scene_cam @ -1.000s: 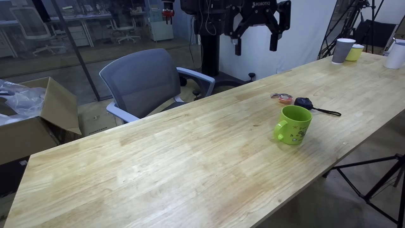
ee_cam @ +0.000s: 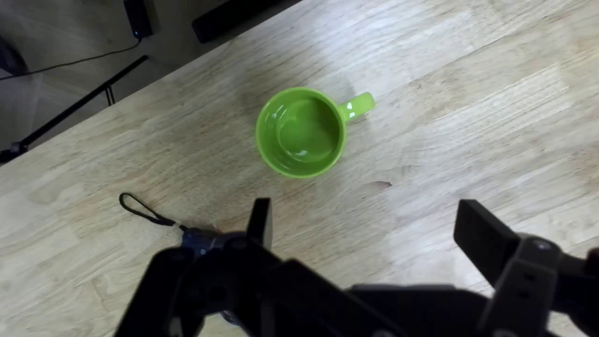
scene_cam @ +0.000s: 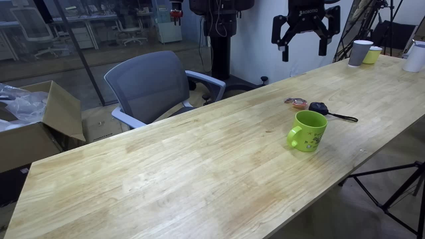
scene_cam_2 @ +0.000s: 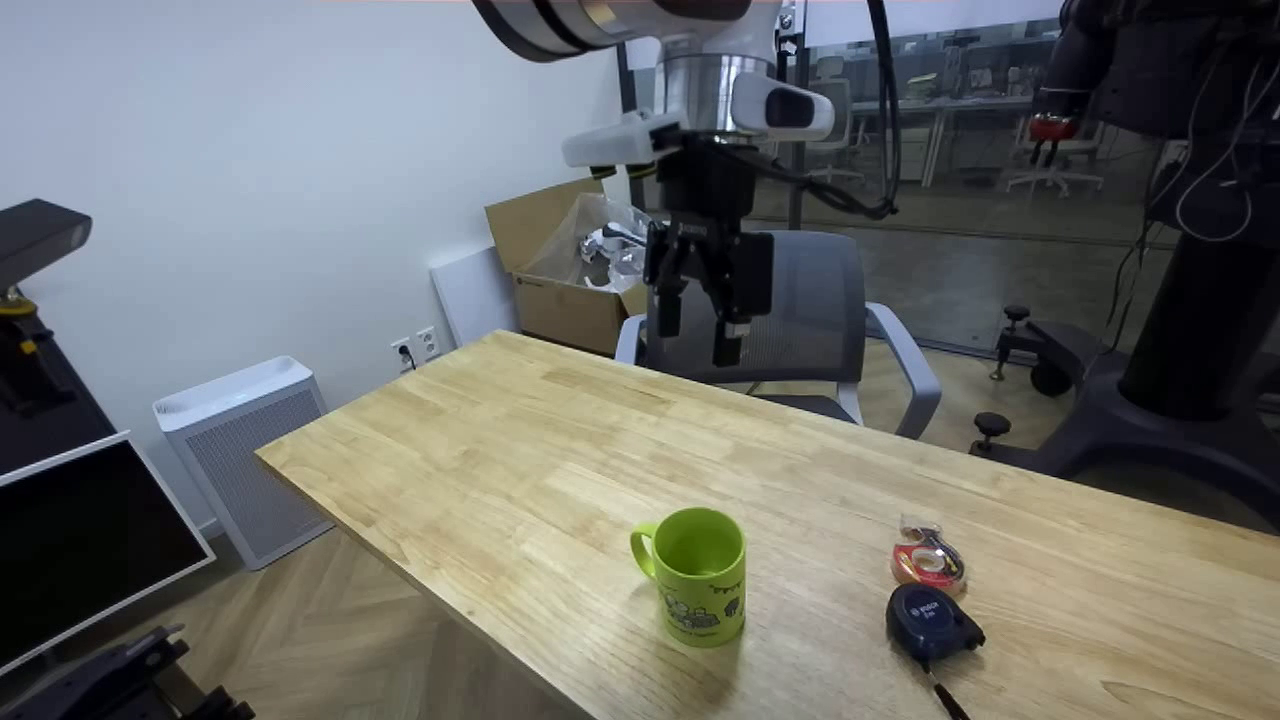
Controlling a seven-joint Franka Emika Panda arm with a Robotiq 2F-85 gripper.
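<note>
A green mug (scene_cam: 308, 133) stands upright on the wooden table. Seen from above in the wrist view, the mug (ee_cam: 300, 135) looks empty, its handle pointing right. My gripper (scene_cam: 303, 53) hangs well above the tabletop, its fingers wide apart and nothing between them. In exterior view 2 the gripper (scene_cam_2: 696, 336) appears high over the table, behind the mug (scene_cam_2: 702, 576) and clear of it. The wrist view places the mug beyond the gap between the fingertips.
A dark tape measure (scene_cam_2: 930, 624) with a black strap and a small red tape dispenser (scene_cam_2: 927, 564) lie near the mug. Cups, including a grey one (scene_cam: 358, 53), stand at the table's far end. Wide bare tabletop (scene_cam: 159, 179) lies on the handle's side.
In exterior view 1 my gripper has shifted to the right and slightly changed its angle, staying open. The mug and the other table objects have not moved.
</note>
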